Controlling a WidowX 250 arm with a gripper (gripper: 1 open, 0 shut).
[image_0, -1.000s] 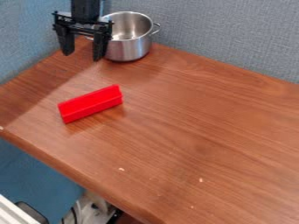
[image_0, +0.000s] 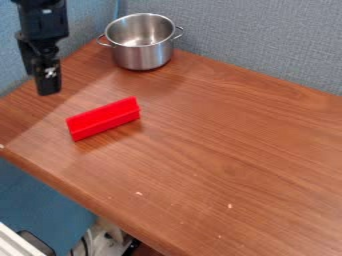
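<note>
My black gripper (image_0: 42, 75) hangs at the upper left, over the left edge of the table, with its fingers open and nothing seen between them. A red bar-shaped block (image_0: 103, 118) lies on the wooden table (image_0: 234, 150), below and to the right of the gripper. A steel pot (image_0: 139, 48) with two handles stands at the back left, to the right of the gripper.
Grey-blue padded walls (image_0: 267, 40) border the back and left of the table. The right and middle of the tabletop are bare. Some white hardware and cables show below the front left edge.
My gripper has moved left and down, away from beside the pot toward the table's left edge. The red block and pot stand where they were.
</note>
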